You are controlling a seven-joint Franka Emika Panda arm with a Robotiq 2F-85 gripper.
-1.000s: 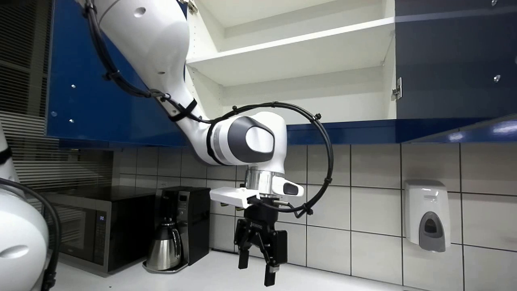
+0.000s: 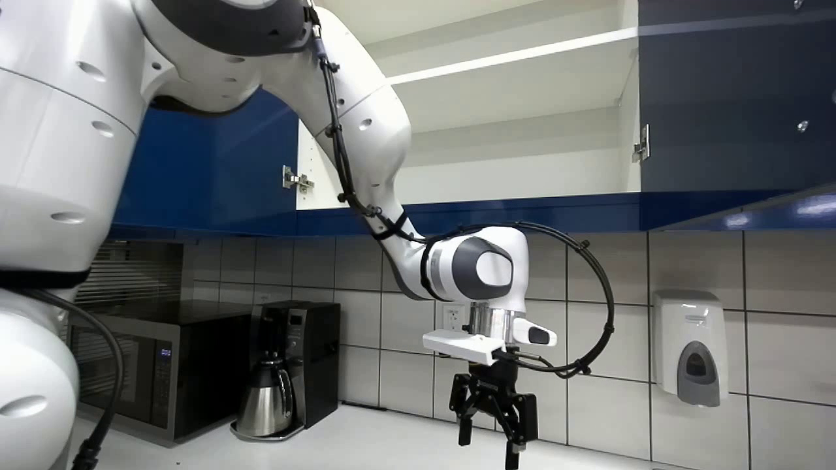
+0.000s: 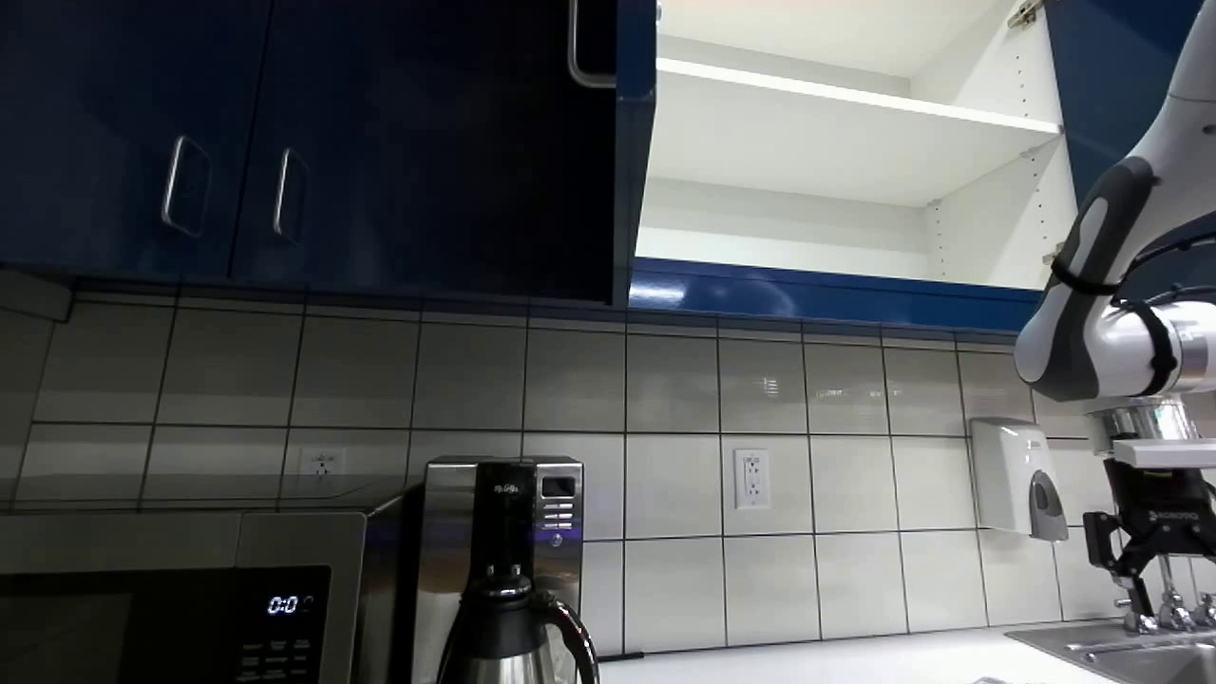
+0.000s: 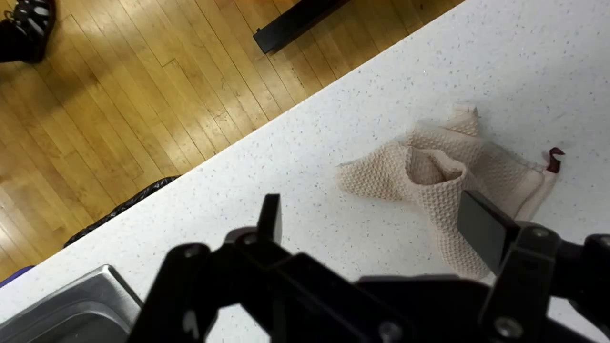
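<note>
Beneath the arm, a crumpled beige waffle-weave cloth (image 4: 380,174) with a dark red loop lies on the white speckled counter (image 4: 297,166), as the wrist view shows. My gripper is open, its black fingers wide apart and pointing down, with only bare counter visible midway between them. The right-hand finger (image 4: 483,231) overlaps the cloth's lower part in that view; the height between them cannot be judged. Exterior view 1 has the gripper (image 2: 489,445) low in front of the tiled wall. The cloth does not show in either exterior view.
A metal sink (image 4: 86,306) lies at the wrist view's lower left, past the counter's edge is wooden floor (image 4: 148,97). A coffee maker (image 2: 317,360) and microwave (image 2: 164,368) stand left. Above is an open cabinet with an empty shelf (image 2: 517,70); a soap dispenser (image 2: 691,344) hangs right.
</note>
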